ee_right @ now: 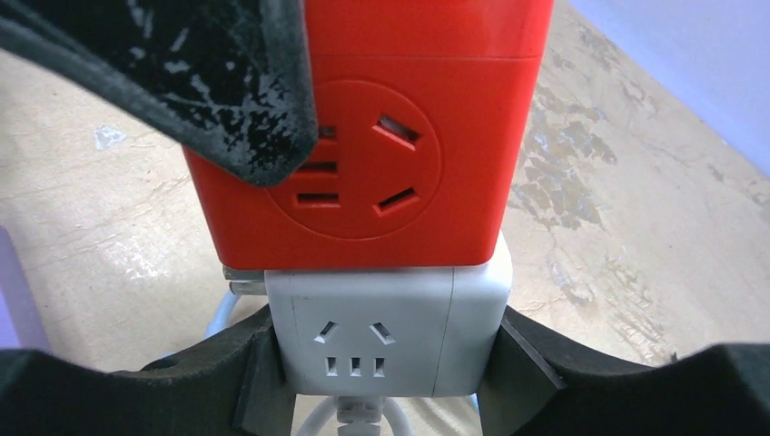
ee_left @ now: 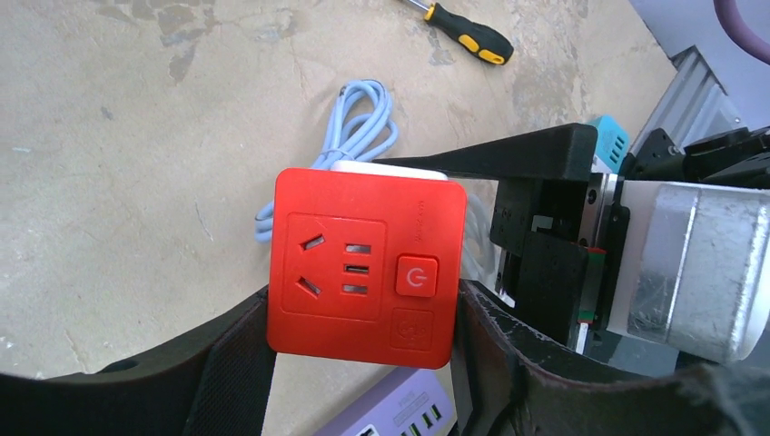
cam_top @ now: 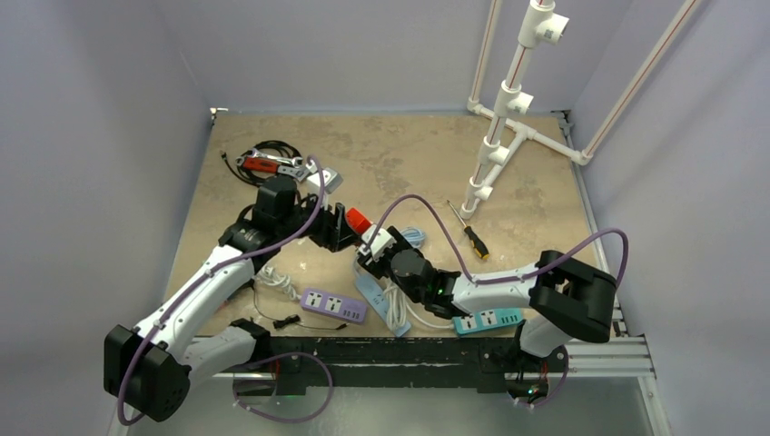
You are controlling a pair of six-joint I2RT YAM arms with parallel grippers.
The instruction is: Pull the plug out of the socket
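A red cube-shaped plug point(ee_left: 367, 263), with socket slots and a power button, sits between the fingers of my left gripper. Both fingers flank it closely; whether they press on it is unclear. Seen from the right wrist, one dark left finger point(ee_right: 259, 118) overlaps the red face. Directly against the red plug's lower side is the white socket block point(ee_right: 363, 331), no clear gap showing between them. My right gripper is shut on this white block, a finger on each side. From above, the two grippers meet around the red plug point(cam_top: 358, 221).
A purple power strip point(cam_top: 333, 305), a light blue strip point(cam_top: 372, 292) and a teal strip point(cam_top: 488, 320) lie near the front edge. A screwdriver point(cam_top: 477, 242) rests at right, with tools and black cable point(cam_top: 272, 163) at back left. The table's back middle is bare.
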